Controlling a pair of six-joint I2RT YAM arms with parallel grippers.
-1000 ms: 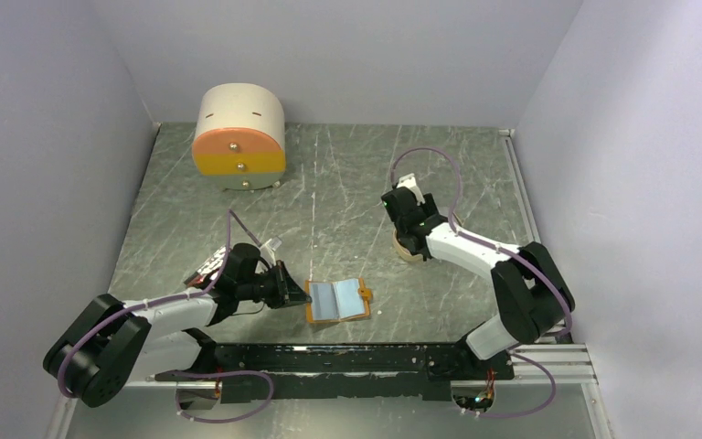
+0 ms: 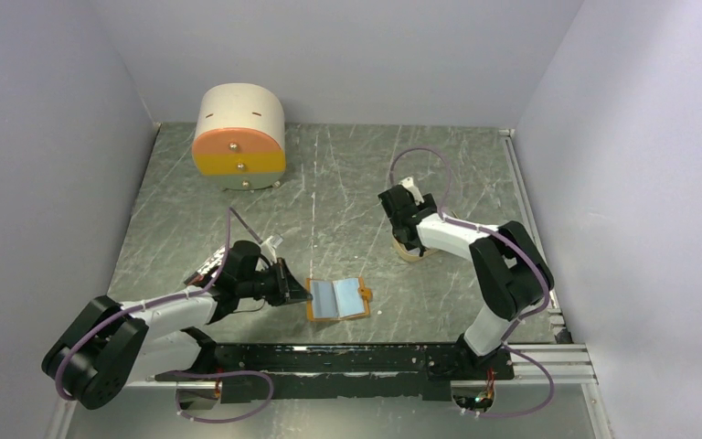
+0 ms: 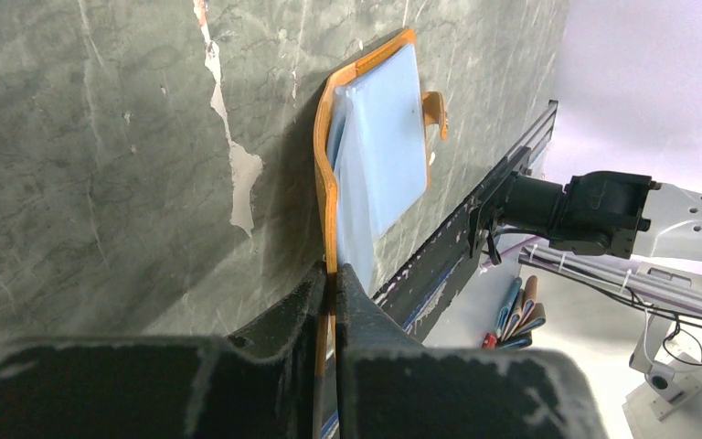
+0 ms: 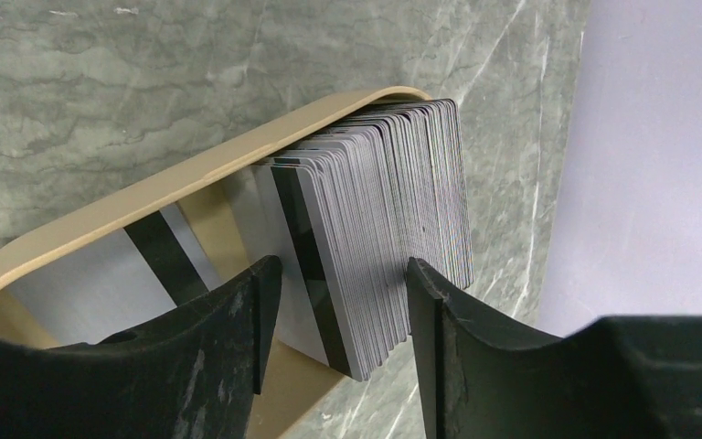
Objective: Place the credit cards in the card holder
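An orange card holder (image 2: 349, 297) with pale blue sleeves lies open near the table's front edge; my left gripper (image 2: 305, 294) is shut on its orange edge, which the left wrist view shows between the fingertips. A stack of cards (image 4: 370, 219) stands leaning in a beige box (image 4: 137, 206) at the right of the table. My right gripper is over that box, part open, its fingertips around the front cards at the near end of the stack; whether it grips them I cannot tell. In the top view the box is mostly hidden under the right arm.
A rounded cabinet (image 2: 238, 137) with coloured drawers stands at the back left. An item with red and white (image 2: 203, 270) is partly hidden behind the left arm. The middle of the table (image 2: 338, 201) is clear; walls bound the sides and back.
The right arm's elbow has shifted inward, towards the top view's left, with its wrist staying over the box. The left arm and card holder are nearly unchanged.
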